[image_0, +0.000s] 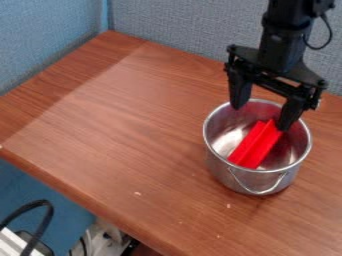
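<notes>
A silver metal pot (231, 173) with a wire handle stands on the right of the wooden table. Red elongated objects (253, 145) lie inside it, leaning up toward the back right. My black gripper (263, 99) is over the pot's rim, its fingers open and spread apart, with nothing seen between them.
The wooden table (107, 120) is clear on the left and centre. Blue-grey padded walls rise at the left and back. Cables and white hardware sit below the table's front left edge.
</notes>
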